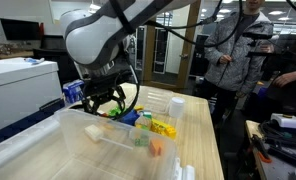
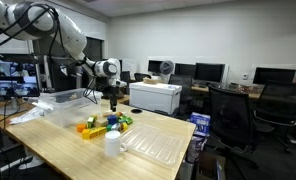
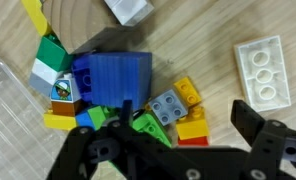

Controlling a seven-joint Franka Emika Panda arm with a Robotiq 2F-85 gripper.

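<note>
My gripper stands open above the tabletop, with its fingers [image 3: 116, 140] low in the wrist view. Below and between them lie a grey brick [image 3: 168, 106], a green brick [image 3: 151, 126] and an orange-yellow brick [image 3: 192, 124]. A large blue block [image 3: 120, 78] sits left of centre, with several small coloured bricks clustered beside it. On the right a pale studded brick [image 3: 260, 72] lies apart on bare wood. Nothing is held. In exterior view 1 the gripper [image 1: 104, 103] is low behind the clear bin's far edge, partly hidden.
A clear plastic bin [image 1: 118, 158] fills the near side in exterior view 1. Yellow blocks [image 1: 164, 128] stand beside it. In exterior view 2 a white mug [image 2: 112, 145] and a pale tray [image 2: 160, 146] sit on the near table. Bare table lies beyond the blocks.
</note>
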